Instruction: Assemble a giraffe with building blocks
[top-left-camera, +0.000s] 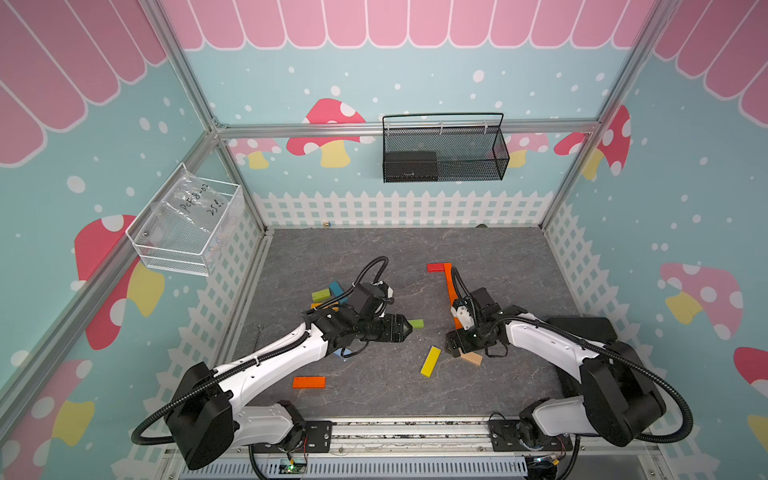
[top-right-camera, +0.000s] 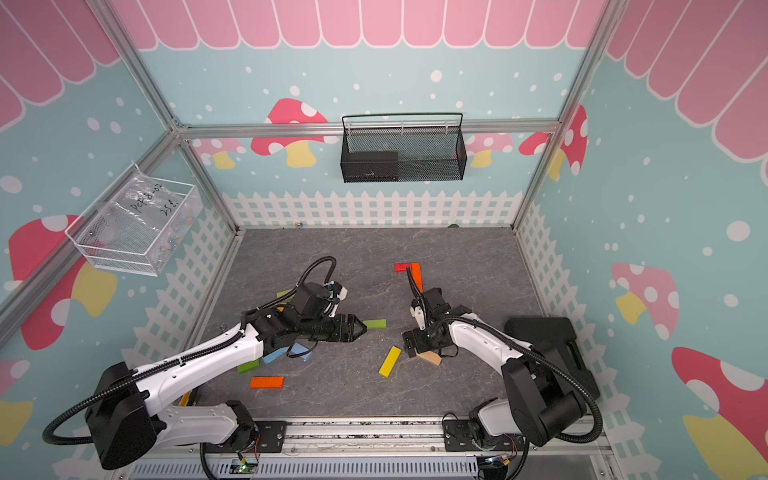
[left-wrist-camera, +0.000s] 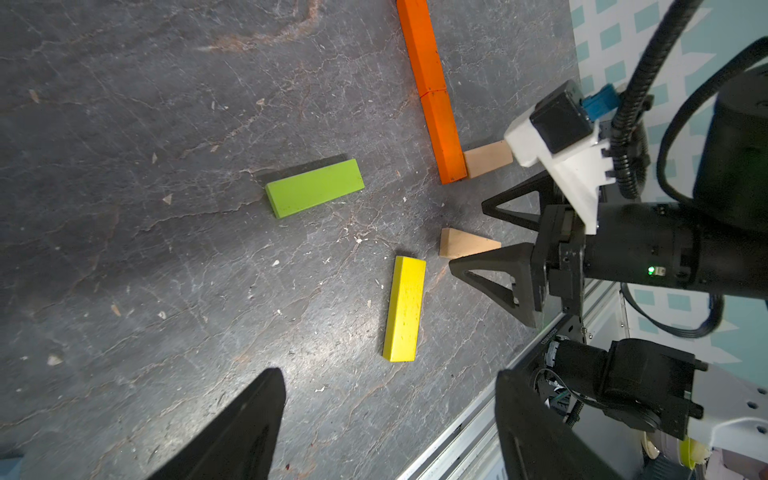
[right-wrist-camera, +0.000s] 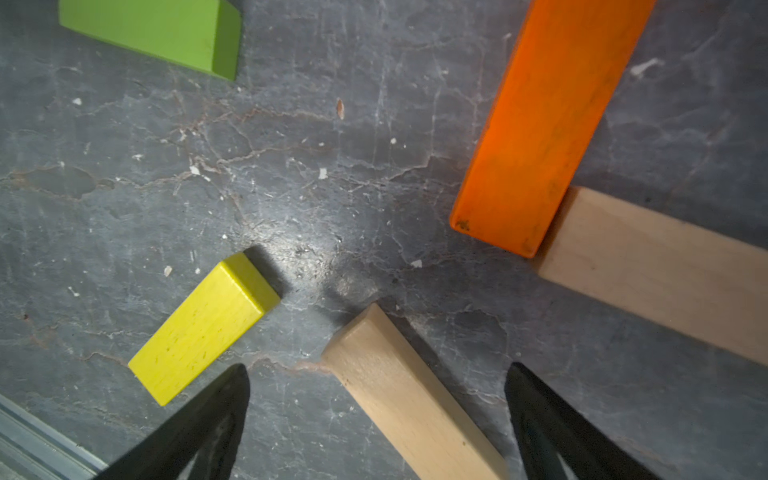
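Observation:
An orange strip of three blocks (left-wrist-camera: 432, 96) runs from a red block (top-left-camera: 434, 267) down to a wooden block (right-wrist-camera: 656, 272) at its lower end, forming an angled figure. My right gripper is open above a loose wooden block (right-wrist-camera: 408, 408), nothing gripped. Left of it lie a yellow block (right-wrist-camera: 204, 328) and a green block (left-wrist-camera: 314, 187). My left gripper hangs open over the grey floor, left of the yellow and green blocks.
Several coloured blocks (top-left-camera: 320, 294) lie at the left, partly behind my left arm, and a separate orange block (top-left-camera: 309, 382) is at the front left. A black case (top-right-camera: 544, 328) sits at the right edge. The back of the floor is mostly clear.

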